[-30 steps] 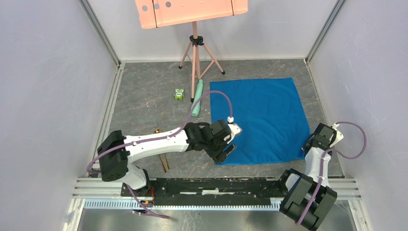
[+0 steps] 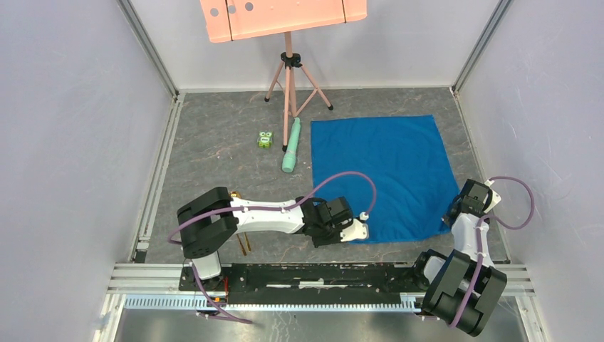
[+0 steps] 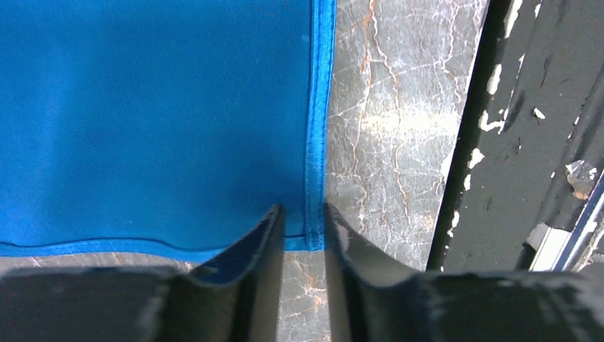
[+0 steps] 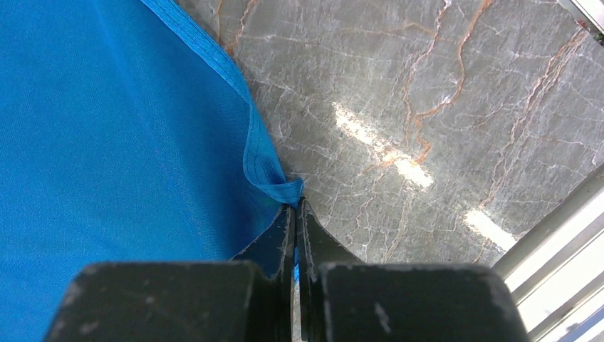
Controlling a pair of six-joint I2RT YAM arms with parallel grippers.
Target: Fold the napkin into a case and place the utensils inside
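A blue napkin point(image 2: 384, 167) lies spread flat on the grey table. At its near-left corner, my left gripper is part open, its fingers on either side of the hemmed corner in the left wrist view. My right gripper is shut on the near-right corner, where the hem bunches and a bit of blue shows between and below the fingertips. The golden utensils point(image 2: 243, 243) lie left of the napkin, partly covered by my left arm.
A green roll point(image 2: 291, 146) and a small green owl-like object point(image 2: 265, 140) lie left of the napkin's far part. A pink tripod point(image 2: 287, 89) stands behind them. The right wall is close to my right arm.
My left gripper has come down and toward the front, to the napkin's near-left corner. The right arm has shifted slightly and is still at its corner.
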